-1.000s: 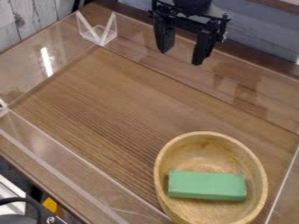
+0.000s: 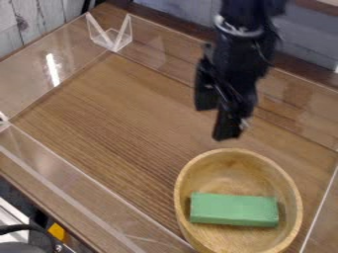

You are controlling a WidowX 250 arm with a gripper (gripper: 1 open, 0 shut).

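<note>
My dark gripper (image 2: 220, 107) hangs in the middle-right of the camera view, blurred by motion, open with nothing visible between its fingers. Below it on the wooden surface is a round pale wooden bowl (image 2: 197, 182) at the lower right, holding a green rectangular block (image 2: 234, 210). The gripper is above and behind the bowl, apart from it.
A clear plastic V-shaped piece (image 2: 109, 36) stands at the back left. The left and middle of the wooden surface (image 2: 93, 119) are clear. A dark cable and a yellow piece lie at the bottom-left edge.
The gripper has come forward and down from the back of the table toward the bowl. The bowl and green block have not moved.
</note>
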